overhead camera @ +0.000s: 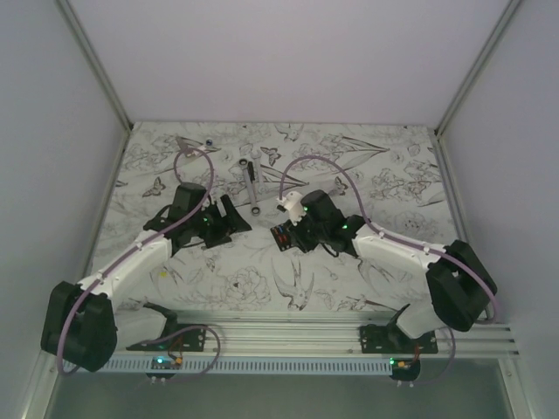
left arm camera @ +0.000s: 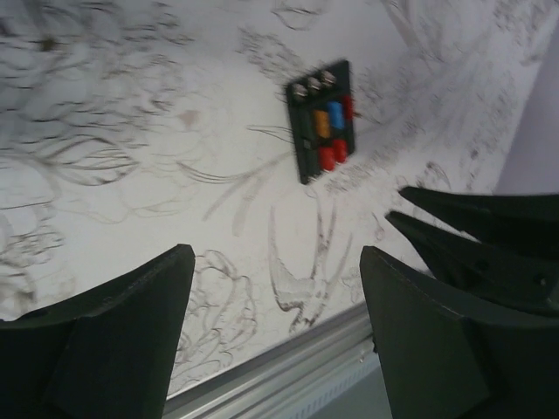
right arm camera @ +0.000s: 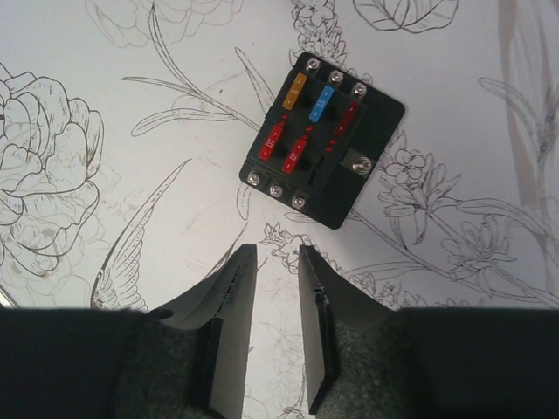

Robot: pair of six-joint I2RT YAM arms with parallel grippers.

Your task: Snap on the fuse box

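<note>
The black fuse box (right arm camera: 322, 141), with orange, blue and red fuses, lies flat on the patterned mat. It also shows in the left wrist view (left arm camera: 311, 129) and partly under the right arm in the top view (overhead camera: 281, 236). My right gripper is open just below the box in its wrist view, nothing between its fingers. My left gripper (overhead camera: 230, 223) is open to the left of the box, above bare mat, with nothing between its fingers.
Two wrenches (overhead camera: 250, 186) lie behind and to the left of the fuse box, and small objects (overhead camera: 192, 147) sit at the back left. The front centre of the mat is clear; a metal rail (overhead camera: 262, 319) runs along the front edge.
</note>
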